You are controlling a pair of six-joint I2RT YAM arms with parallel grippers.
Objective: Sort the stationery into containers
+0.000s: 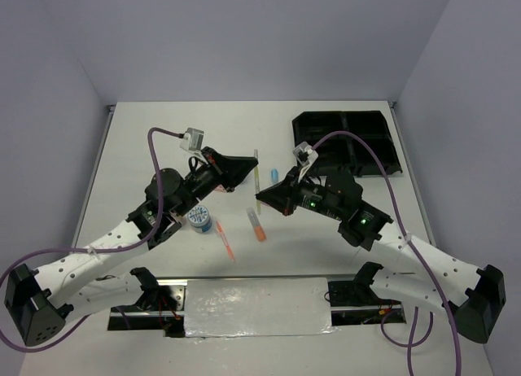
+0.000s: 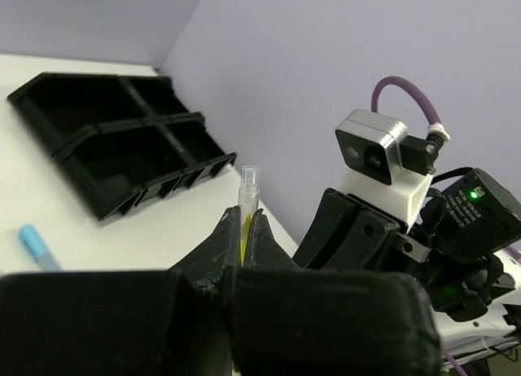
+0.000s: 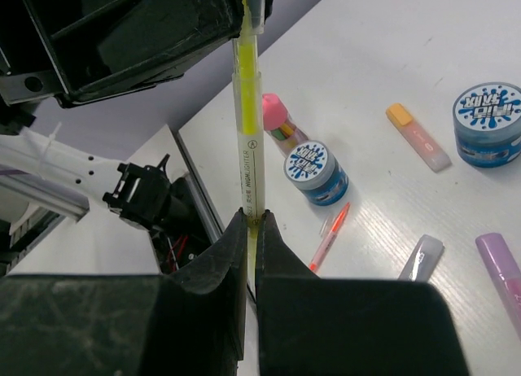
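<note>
A yellow highlighter (image 3: 251, 156) is held upright between both grippers. My left gripper (image 1: 251, 164) is shut on its upper end, whose clear tip (image 2: 248, 185) rises above the fingers in the left wrist view. My right gripper is shut on its lower part, below the printed label. A blue marker (image 2: 34, 246), two slime tubs (image 3: 313, 172), an orange pen (image 3: 330, 238), an orange-capped marker (image 3: 415, 136), a grey marker (image 3: 421, 258) and a purple one (image 3: 501, 270) lie on the table, along with a pink-topped item (image 3: 277, 114).
A black compartment tray (image 1: 346, 117) stands at the back right of the table, behind my right gripper. The back left and front right of the white table are largely clear. Grey walls border it at back and sides.
</note>
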